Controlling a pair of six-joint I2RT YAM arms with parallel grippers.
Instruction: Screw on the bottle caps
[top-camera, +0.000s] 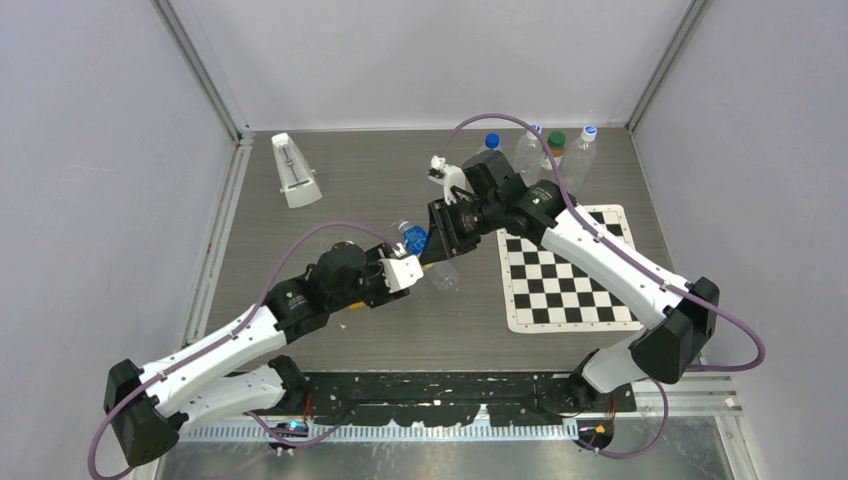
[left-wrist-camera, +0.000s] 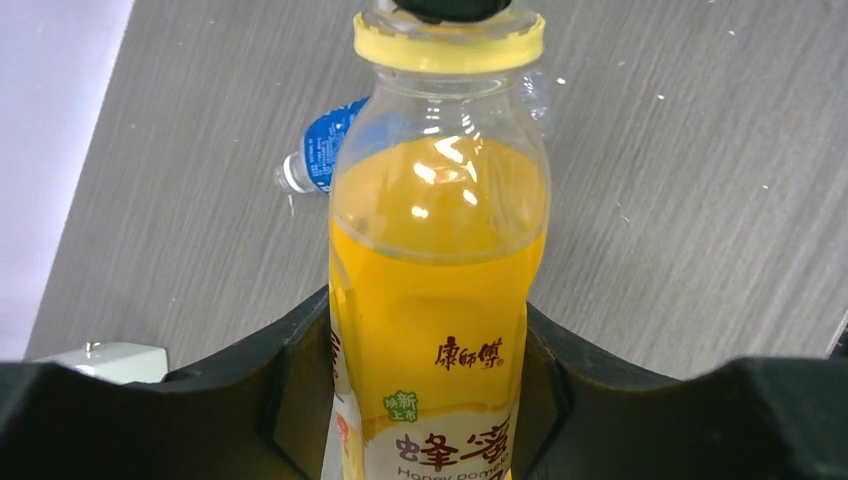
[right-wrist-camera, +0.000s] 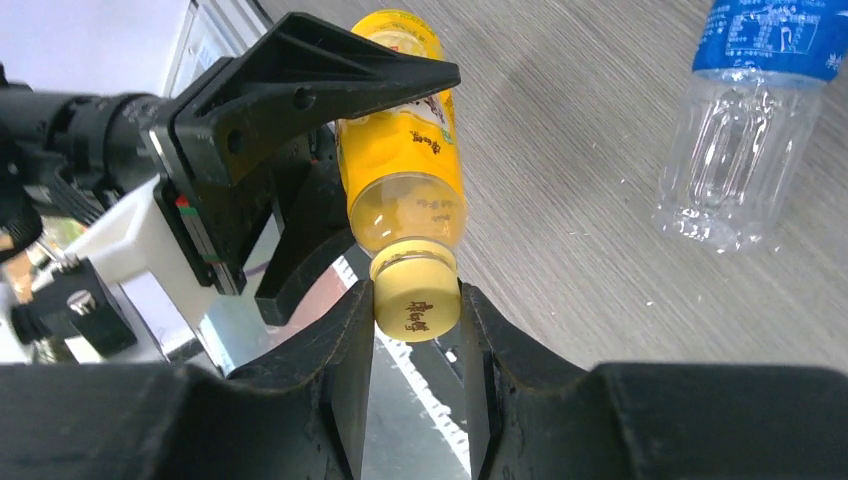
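Note:
My left gripper is shut on an orange drink bottle (left-wrist-camera: 440, 300) with a yellow neck ring, held tilted over the table. My right gripper is shut on the yellow cap (right-wrist-camera: 417, 300) at that bottle's mouth; whether it is fully seated cannot be told. In the top view both grippers meet at the table's middle, mostly hiding the bottle. A clear bottle with blue label (top-camera: 414, 238) lies on the table beneath them.
Several bottles (top-camera: 582, 155) stand at the back right, beside a checkerboard (top-camera: 560, 315). A white object (top-camera: 297, 175) lies at the back left. The table's left part is clear except for the white object.

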